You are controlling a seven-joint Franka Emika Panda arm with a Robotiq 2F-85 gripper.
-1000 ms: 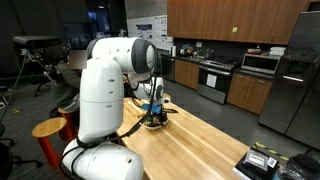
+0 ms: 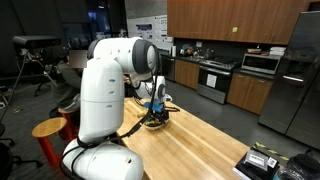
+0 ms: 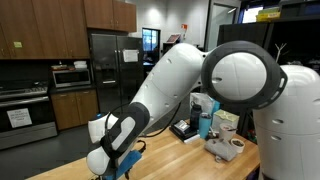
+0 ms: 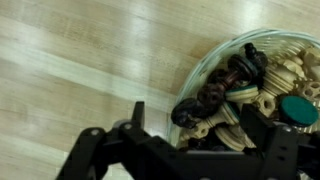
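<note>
A pale round wicker basket fills the right side of the wrist view. Dark brown chess-like pieces lie in it along its left side, with lighter turned wooden pieces and a green-based piece farther right. My gripper is open over the basket's left rim, its fingers wide apart. Dark pieces show in the gap, but whether a finger touches any is unclear. In exterior view 1 the gripper points down at the basket, low over the table.
Bare wooden table lies right of the basket. A black device sits at the near right edge. A blue mug and a beige vessel stand on the table's right in exterior view 2. Kitchen cabinets and a fridge are far behind.
</note>
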